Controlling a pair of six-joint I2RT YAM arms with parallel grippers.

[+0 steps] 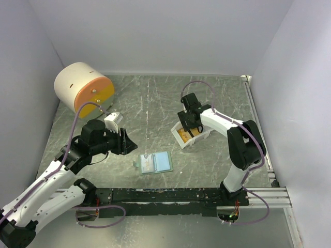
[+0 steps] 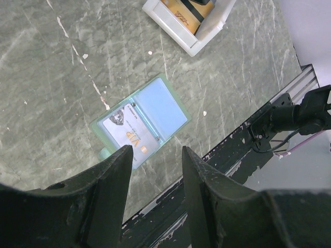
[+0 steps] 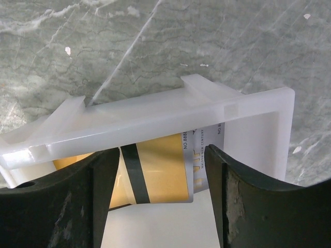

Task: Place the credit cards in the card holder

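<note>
An open card holder (image 1: 163, 161) lies flat on the table; a pale card (image 2: 134, 129) with gold marks sits in one half, while the other half (image 2: 160, 108) is plain light blue. Gold cards, one with a black stripe (image 3: 166, 168), and a silver card (image 3: 208, 155) lie in a white tray (image 2: 178, 34). My right gripper hovers over that tray, open, its fingers on either side of the striped card in view, with nothing visibly gripped. Up and left of the holder, my left gripper has its fingers apart and empty.
A white cylinder with an orange and yellow end (image 1: 83, 90) stands at the back left. Bare marble tabletop (image 1: 142, 113) lies between it and the tray. A dark beam (image 1: 165, 196) runs along the front edge.
</note>
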